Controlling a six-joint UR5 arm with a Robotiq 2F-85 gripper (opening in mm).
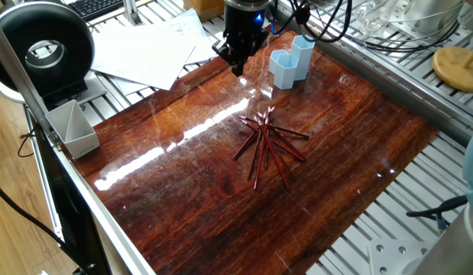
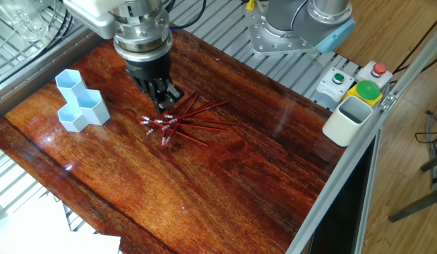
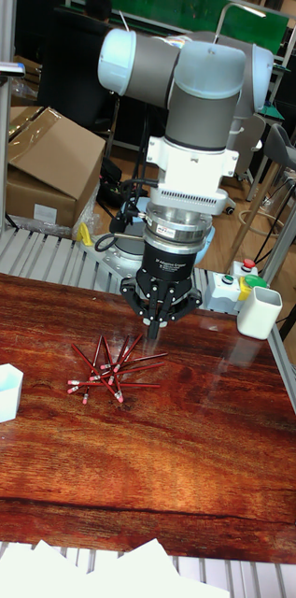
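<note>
Several dark red pencils or sticks (image 1: 270, 149) with pale ends lie in a loose, crossed fan on the brown wooden board. In exterior view 2 the pile (image 2: 183, 125) is right of the pale blue hexagonal holder (image 2: 82, 106), which has three joined cells. Above the board hangs my black gripper (image 1: 238, 70), its fingertips drawn together and nothing visible between them. Exterior view 3 shows the gripper (image 3: 153, 344) over the board, pointing down behind the pencils (image 3: 108, 374). It looks clear of both pile and holder.
A white open cup (image 2: 338, 130) stands at the board's edge beside button boxes (image 2: 332, 85). A white box (image 1: 74, 130) sits at the left edge in exterior view 1. Papers (image 1: 140, 53) lie beyond the board. Much of the board (image 2: 225, 197) is bare.
</note>
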